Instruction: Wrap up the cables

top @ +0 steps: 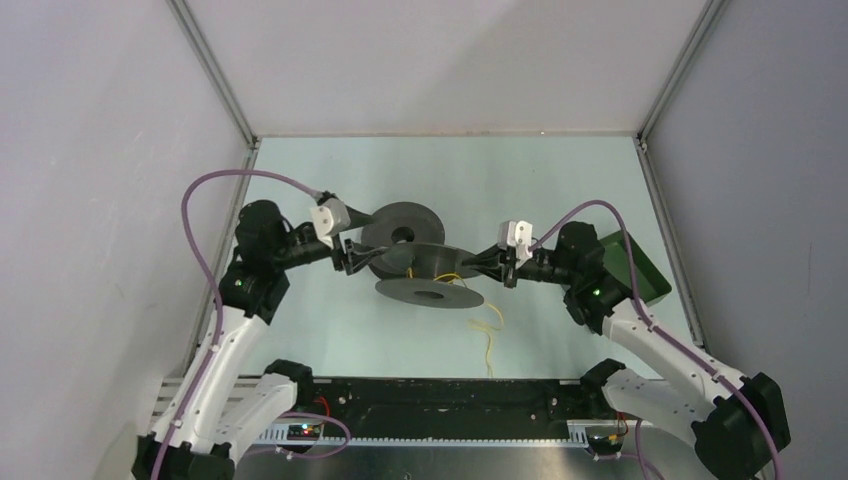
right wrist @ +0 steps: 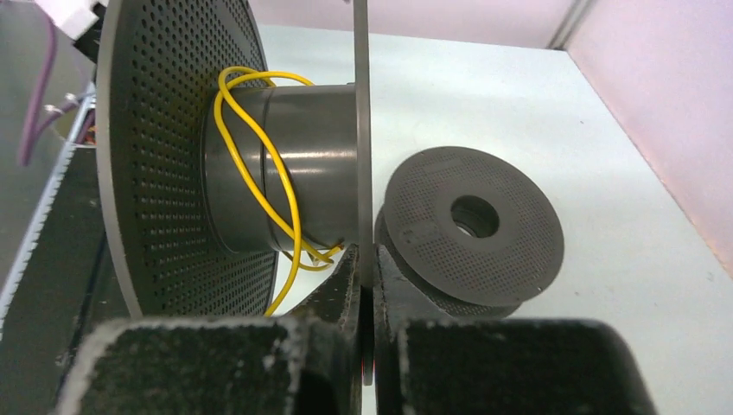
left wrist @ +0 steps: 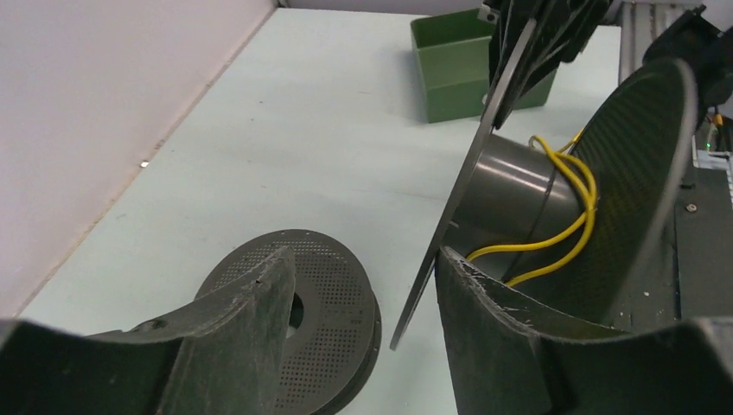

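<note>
A dark grey spool (top: 428, 291) is held tilted up off the table, its flanges standing on edge in both wrist views. My right gripper is shut on the rim of one flange. Yellow cable (right wrist: 259, 138) loops loosely around the spool's hub, and its tail (top: 488, 340) trails onto the table in the top view. At the other side, my left gripper is open; the edge of the held spool's flange (left wrist: 458, 186) comes down between its fingers, close to the right-hand one. Whether they touch is hard to tell.
A second dark spool (right wrist: 475, 220) lies flat on the table just behind the held one, below the left gripper. The green bin (top: 640, 265) stands at the right, partly behind the right arm. The back of the table is clear.
</note>
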